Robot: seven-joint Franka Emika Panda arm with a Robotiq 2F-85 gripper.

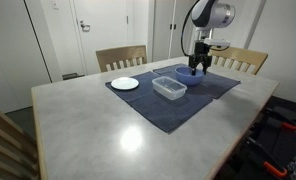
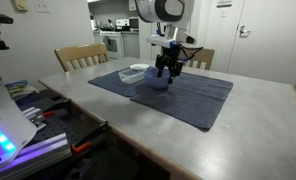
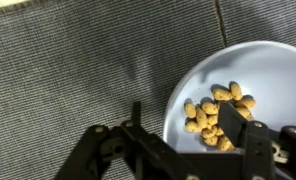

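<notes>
A blue bowl [image 1: 188,80] stands on the dark mat, and in exterior view 2 the same bowl [image 2: 153,85] sits near the mat's middle. Its inside looks pale in the wrist view, where several light-brown nut-like pieces [image 3: 220,107] lie in it. Over the bowl is my gripper [image 1: 198,69], seen from above in the wrist view as the gripper with its fingers apart. One finger [image 3: 136,115] appears outside the rim and the other over the pieces. Nothing shows held between them. How far the fingertips are above the bowl is unclear.
A clear rectangular container [image 1: 170,90] stands beside the bowl, and a white plate [image 1: 125,84] lies farther left on the mat. Behind the bowl chairs stand close to the table. The table's left side [image 1: 63,125] is bare.
</notes>
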